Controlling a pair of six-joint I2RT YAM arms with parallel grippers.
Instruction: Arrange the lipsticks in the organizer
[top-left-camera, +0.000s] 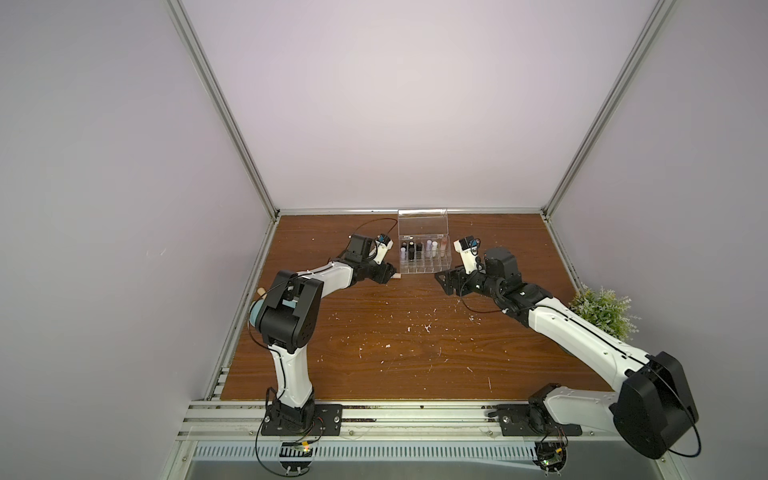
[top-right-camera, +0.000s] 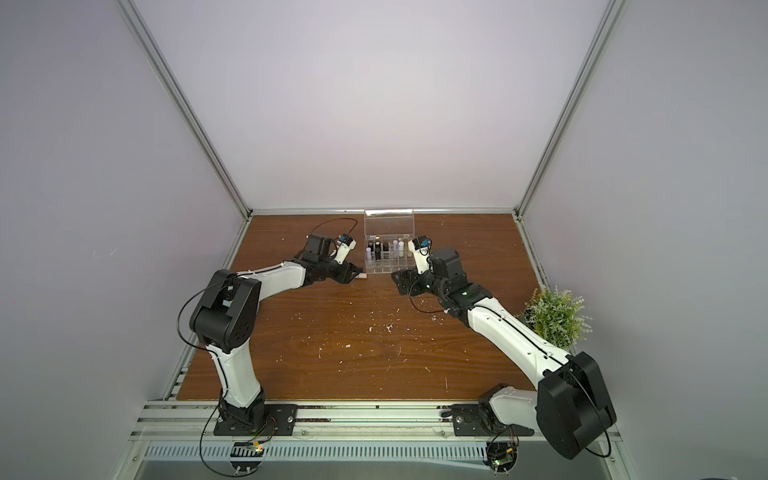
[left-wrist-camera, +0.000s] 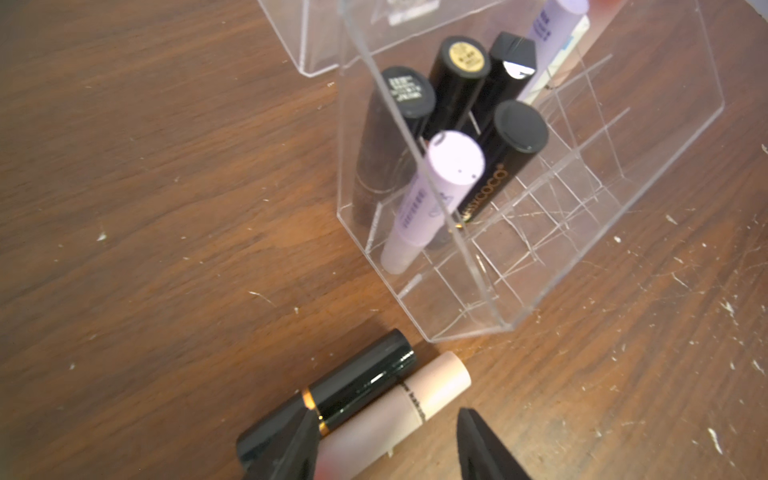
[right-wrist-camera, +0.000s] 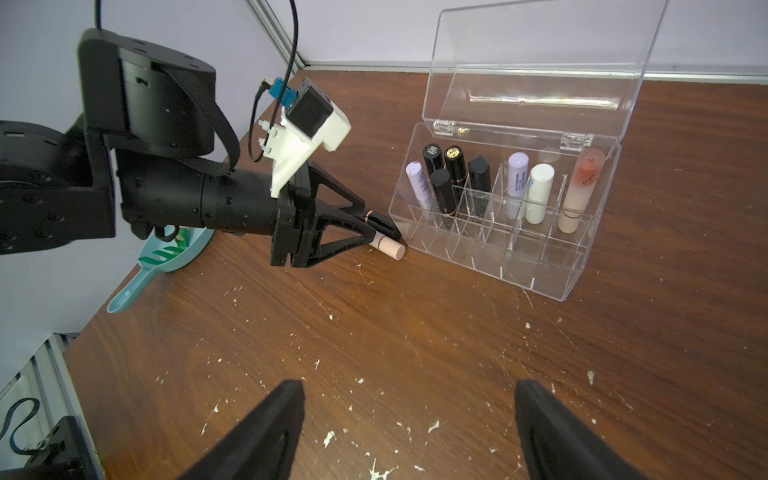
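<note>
The clear organizer (right-wrist-camera: 560, 280) stands at the back of the table with its lid raised. Several lipsticks stand in it, among them a lilac one (left-wrist-camera: 440, 184) in a corner and a black one (left-wrist-camera: 504, 156). Outside, by its left corner, a black tube (left-wrist-camera: 352, 384) and a pale pink tube (left-wrist-camera: 408, 416) lie side by side on the wood. My left gripper is over these tubes, its fingers apart, with the pink tube between and below them; no grip shows. My right gripper is open and empty, held over the table right of centre.
A light blue scoop (right-wrist-camera: 172, 248) with green things in it lies at the table's left edge. A potted plant (top-left-camera: 604, 312) stands on the right. Small white scraps dot the otherwise clear front of the table.
</note>
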